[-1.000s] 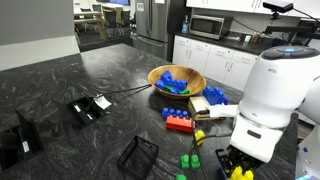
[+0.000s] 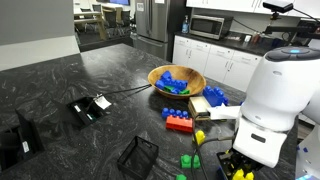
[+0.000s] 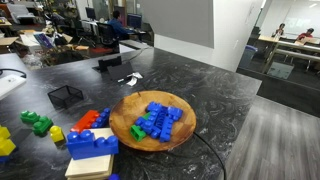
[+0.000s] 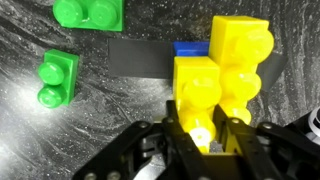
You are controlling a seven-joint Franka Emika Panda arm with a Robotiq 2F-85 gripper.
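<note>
In the wrist view a yellow brick (image 4: 198, 90) stands between the fingers of my gripper, which is shut on it. Right beside it is a second yellow brick (image 4: 240, 55), and a blue brick (image 4: 190, 48) shows partly behind the two. How these bricks join is hard to tell. Exterior view 1 has yellow (image 2: 240, 174) just under the arm at the bottom edge, the fingers mostly hidden there. Yellow bricks (image 3: 5, 145) also appear at the left edge of exterior view 2.
Green bricks (image 4: 58, 78) lie to the left in the wrist view. A wooden bowl (image 3: 125, 125) holds blue and green bricks. A red brick (image 2: 179, 124), a single yellow brick (image 2: 200, 135) and a black wire basket (image 2: 138, 157) are nearby. Open table lies left of the basket.
The arm has shifted slightly to the right in exterior view 1. The other bricks, bowl and basket look unmoved.
</note>
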